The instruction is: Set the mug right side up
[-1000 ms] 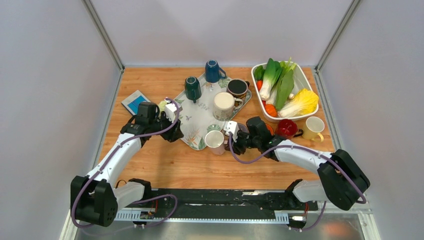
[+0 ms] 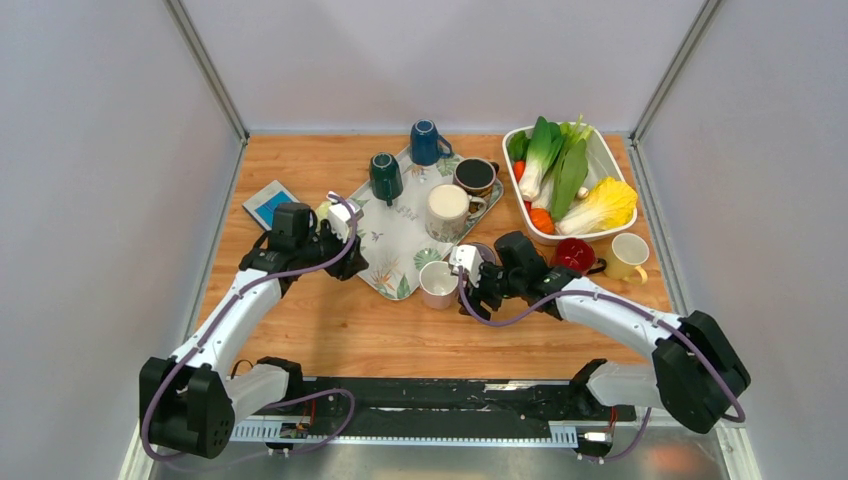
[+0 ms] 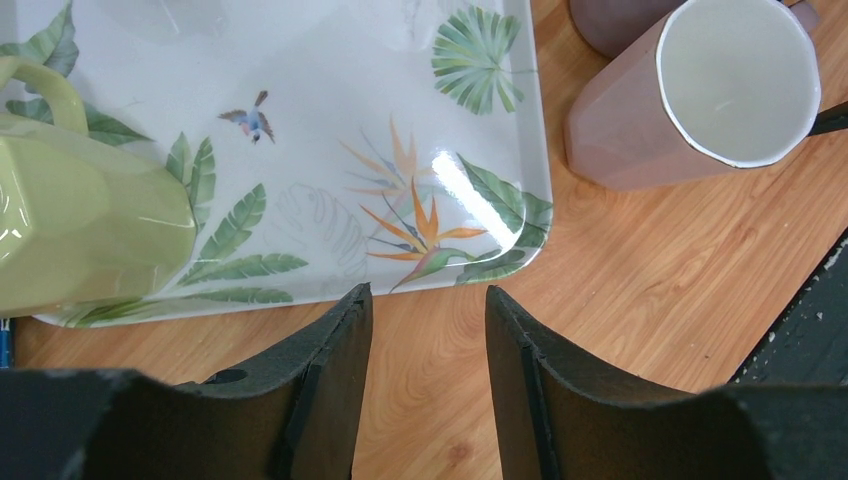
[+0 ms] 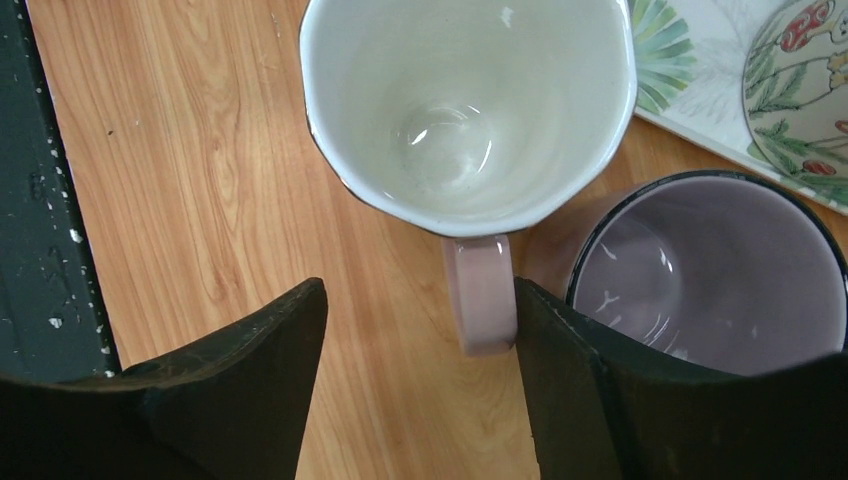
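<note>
The pale pink mug (image 2: 438, 287) stands upright on the wood at the tray's front corner, its white inside facing up. In the right wrist view its handle (image 4: 481, 295) lies between the parted fingers of my right gripper, close to or touching the right-hand finger and clear of the left one. My left gripper hovers over the tray's near edge, fingers apart, with only bare table showing between them. A mauve mug (image 4: 710, 270), also mouth up, sits close beside the pink one.
On the patterned tray (image 2: 402, 232) are a dark green mug (image 2: 386, 179), a blue mug (image 2: 427, 143), a pale mug (image 2: 446, 212) and a dark mug (image 2: 474, 175). A vegetable basket (image 2: 512, 168), red mug (image 2: 573, 254) and yellow mug (image 2: 626, 256) occupy the right. The front table is clear.
The pink mug has shifted slightly right from a second ago. My right gripper has moved a little right and toward the front edge. The left arm has moved slightly up and toward the back.
</note>
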